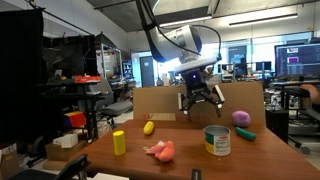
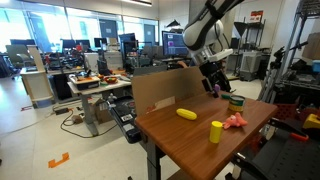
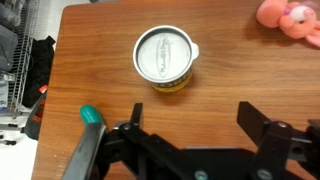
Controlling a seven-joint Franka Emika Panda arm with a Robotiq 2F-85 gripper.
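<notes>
My gripper is open, its two black fingers wide apart with only bare tabletop between them. In the wrist view, a round can (image 3: 165, 58) stands beyond the fingertips, with a whitish inside and an elongated pale shape in it. The first exterior view has this can (image 1: 217, 146) upright on the brown table, below the raised gripper (image 1: 203, 104) and apart from it. A pink toy (image 1: 160, 151) lies to its left, and farther left is an upright yellow cylinder (image 1: 119, 143).
A green object (image 1: 246, 133) and a purple ball (image 1: 241, 118) sit behind the can to the right. A yellow elongated object (image 2: 187, 114) lies near the table's back edge, before a cardboard panel (image 2: 160, 90). The table's middle (image 2: 180, 138) is mostly clear.
</notes>
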